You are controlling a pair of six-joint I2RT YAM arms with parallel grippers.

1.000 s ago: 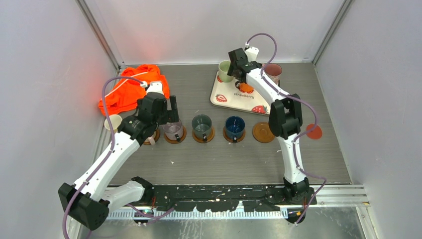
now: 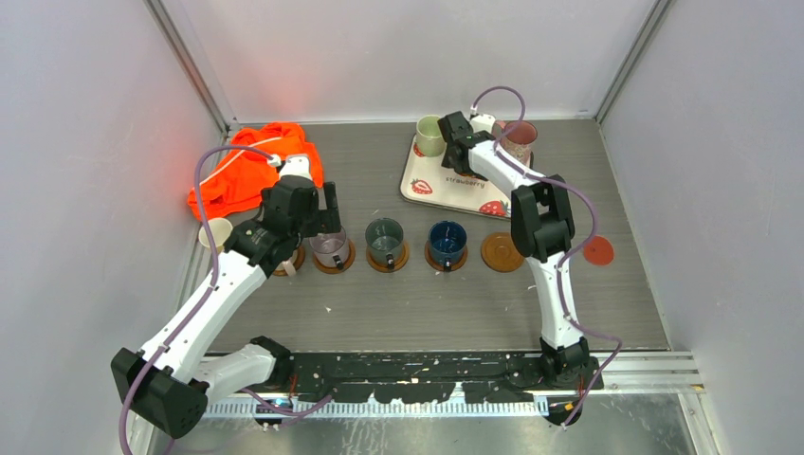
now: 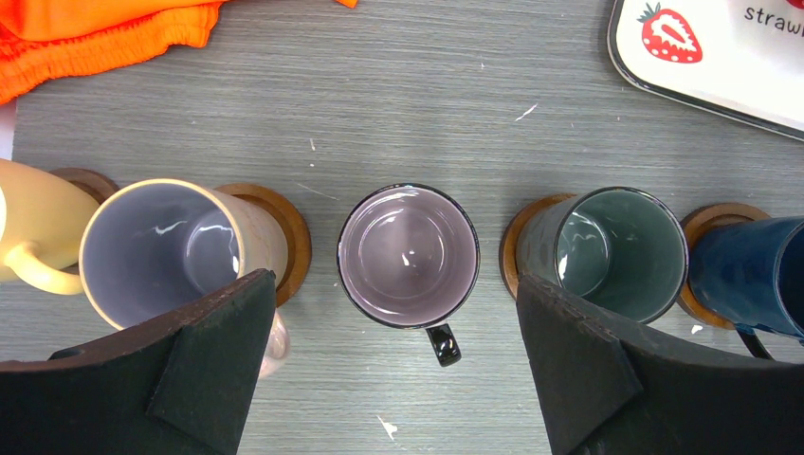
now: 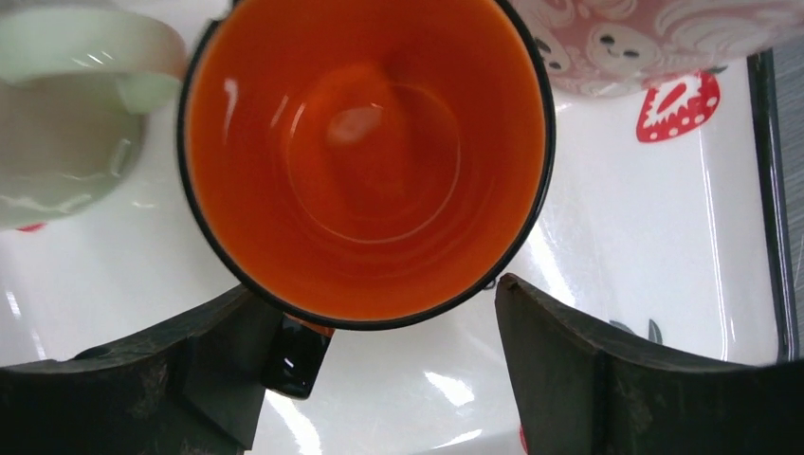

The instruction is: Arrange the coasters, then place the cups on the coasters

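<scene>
An orange cup (image 4: 370, 152) with a black rim and black handle stands on the strawberry tray (image 4: 654, 246); the arm mostly hides it from above. Fingers apart, my right gripper is over the cup's near side, its left finger (image 4: 204, 365) right by the handle. Whether the fingers touch the cup cannot be told. An empty brown coaster (image 2: 502, 252) lies on the table in front of the tray, right of the blue cup (image 2: 447, 243). My left gripper is open above a mauve cup (image 3: 409, 256), with nothing held.
A pale green cup (image 4: 85, 104) and a pink patterned cup (image 4: 645, 43) flank the orange one closely. A dark green cup (image 2: 385, 242) stands in the coaster row. A red disc (image 2: 598, 250) lies at the right; orange cloth (image 2: 256, 171) lies back left. The front table strip is clear.
My right gripper has come down toward the tray and now covers the orange cup in the top view. The left arm is still.
</scene>
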